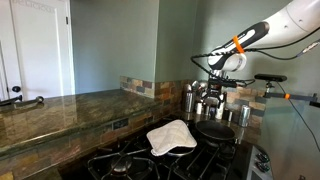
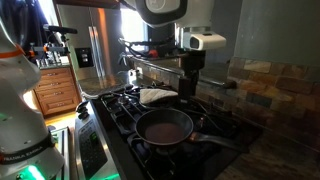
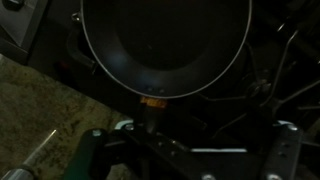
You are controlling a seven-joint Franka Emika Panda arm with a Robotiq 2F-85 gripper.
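Observation:
A dark round frying pan [image 2: 165, 127] sits on the stove, its handle pointing right in exterior view 2. In the wrist view the pan [image 3: 165, 45] fills the upper middle, with the handle's base [image 3: 150, 115] toward the gripper. My gripper is open, its dark fingers apart at the bottom of that view and nothing seen held between them. It hangs above the pan's handle side. A white quilted cloth [image 1: 172, 137] lies spread out on the stove beside the pan.
Black burner grates [image 2: 125, 108] surround the pan. Several metal canisters [image 1: 189, 100] stand by the tiled backsplash behind the arm. A dark stone counter [image 1: 80, 112] stretches clear to the left in exterior view 1.

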